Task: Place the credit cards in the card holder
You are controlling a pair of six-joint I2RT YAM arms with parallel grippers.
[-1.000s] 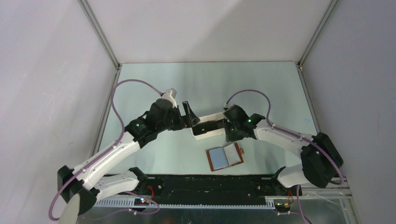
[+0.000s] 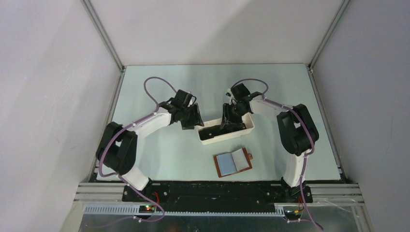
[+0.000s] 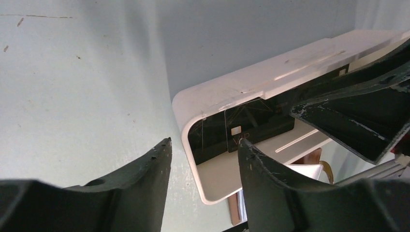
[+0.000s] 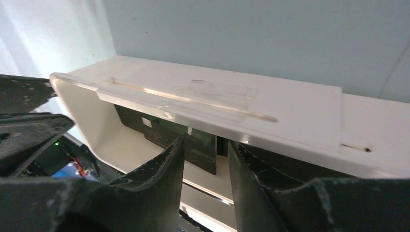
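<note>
A white plastic box holds dark credit cards, one printed VIP, seen also in the right wrist view. My left gripper is at the box's left end, its fingers apart with the box's left end wall between them. My right gripper is over the box's middle; its fingertips are at the cards, partly open. Whether they touch a card is unclear. The open brown card holder lies in front of the box, with blue and white inner panels.
Walls border the table at the sides and back. The table is clear behind the box and left of the holder. In the left wrist view, a black part of the right gripper reaches over the box.
My right gripper has moved from near the holder back over the box and down into it. The left arm has shifted back, with its gripper staying beside the box's left end.
</note>
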